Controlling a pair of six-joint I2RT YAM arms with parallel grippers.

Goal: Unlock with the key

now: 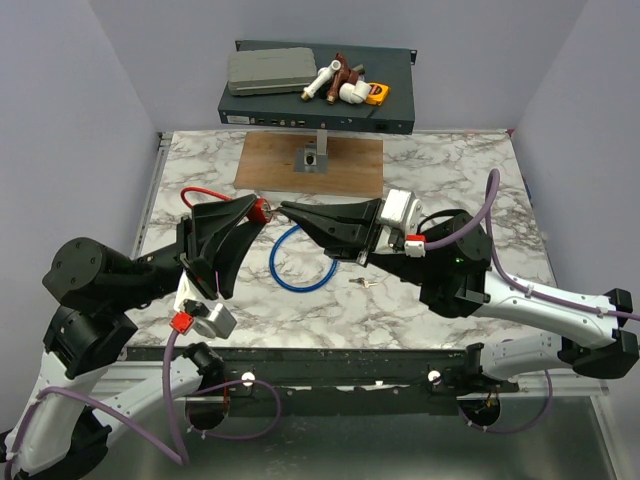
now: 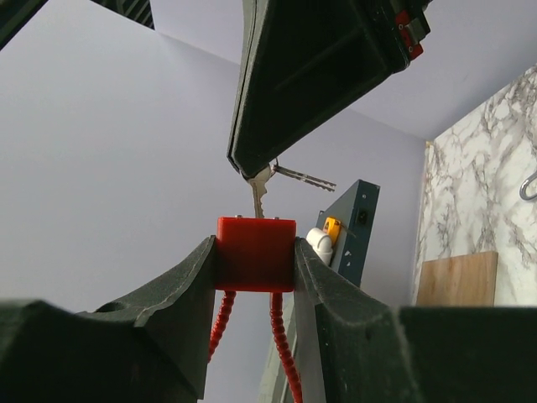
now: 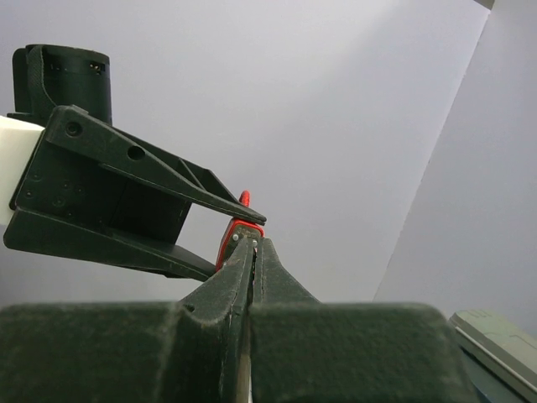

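Note:
A red padlock (image 2: 256, 253) with a red cable is clamped in my left gripper (image 1: 257, 209), whose fingers close on its two sides. My right gripper (image 1: 282, 207) is shut, pointing left at the lock's face. From its tips a thin key (image 2: 258, 193) sticks out, with a second key (image 2: 304, 177) hanging at an angle beside it. The key's tip reaches the edge of the lock's face in the left wrist view; whether it has entered the keyway cannot be told. In the right wrist view the lock (image 3: 232, 241) lies right behind my right fingertips, which hide the key.
A blue cable ring (image 1: 296, 289) and a small key set (image 1: 363, 282) lie on the marble table (image 1: 450, 230). Behind are a wooden board (image 1: 360, 165) with a metal latch and a dark shelf (image 1: 225, 108) of objects. The table's right side is free.

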